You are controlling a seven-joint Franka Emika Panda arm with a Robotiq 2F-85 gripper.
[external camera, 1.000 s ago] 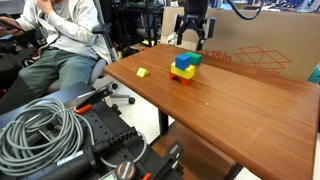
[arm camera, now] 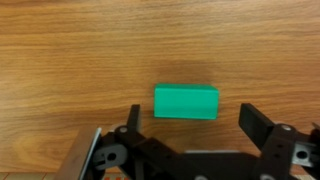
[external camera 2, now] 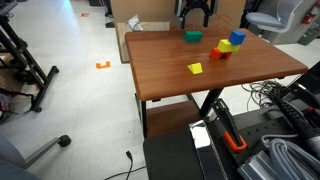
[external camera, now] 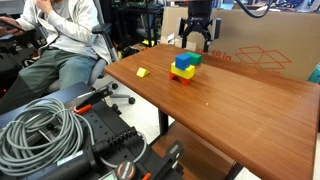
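Observation:
A green block (arm camera: pixel 186 101) lies flat on the wooden table, centred ahead of my gripper in the wrist view. The fingers are wide open, one finger to either side, with nothing gripped. From the second exterior view, the gripper (external camera 2: pixel 194 20) hangs above the green block (external camera 2: pixel 193 36), clear of it. In the first exterior view the green block (external camera: pixel 194 59) is partly hidden behind a blue block (external camera: pixel 183 61), which rests on a yellow block (external camera: pixel 182 72) with red (external camera: pixel 185 82) beneath.
A separate small yellow block (external camera 2: pixel 194 68) lies near the table's edge, apart from the stack. Much of the table (external camera: pixel 240 105) is bare. A cardboard panel (external camera: pixel 265 45) stands behind it, and a seated person (external camera: pixel 65 40) is beyond one end.
My gripper has shifted slightly to the right in the first exterior view over the last second. The blocks have stayed where they were.

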